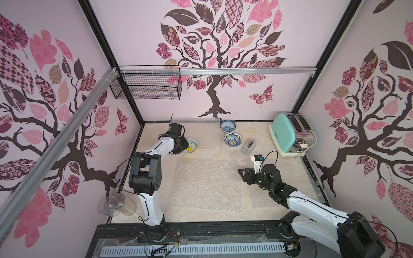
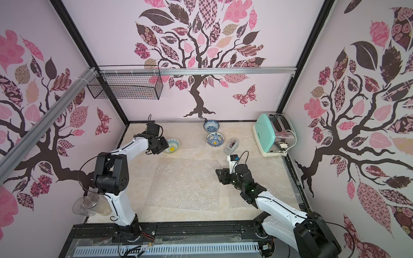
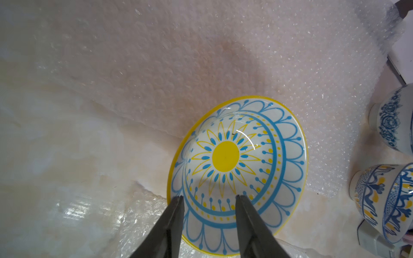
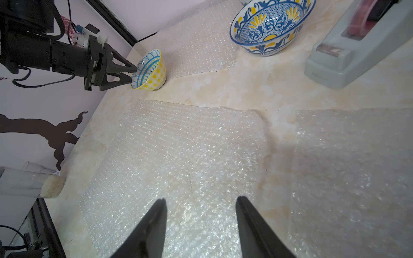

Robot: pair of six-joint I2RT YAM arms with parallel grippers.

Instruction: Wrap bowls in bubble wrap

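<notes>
My left gripper is open over the near rim of a yellow-dotted bowl at the back left; whether it touches is unclear. Two blue-patterned bowls, the rear one and the front one, stand at the back centre. A sheet of bubble wrap lies flat in the middle, with another to its right and a third strip along the back. My right gripper hangs open above the middle and right sheets, with nothing between its fingers.
A tape dispenser stands right of the bowls. A mint toaster occupies the back right. A wire basket hangs on the back left, and clear containers sit at the front left. The middle sheet is clear.
</notes>
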